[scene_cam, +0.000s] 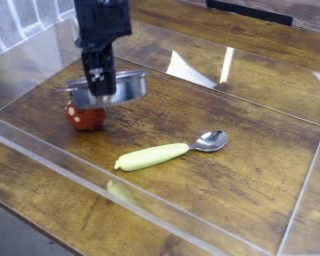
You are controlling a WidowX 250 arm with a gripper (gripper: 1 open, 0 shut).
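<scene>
The dark gripper (99, 75) is in the upper left, holding a shallow metal pan (123, 88) by its edge, the pan hanging above the wooden table. Below and partly behind the pan sits a red object with pale spots (87, 117), like a toy tomato or mushroom. A metal spoon with a thick pale yellow-green handle (147, 157) lies in the middle front.
Clear plastic walls (163, 223) surround the wooden work area (243, 180). The right and back-right parts of the surface are free. A grey brick wall with white mortar lines (19, 30) stands at the back left.
</scene>
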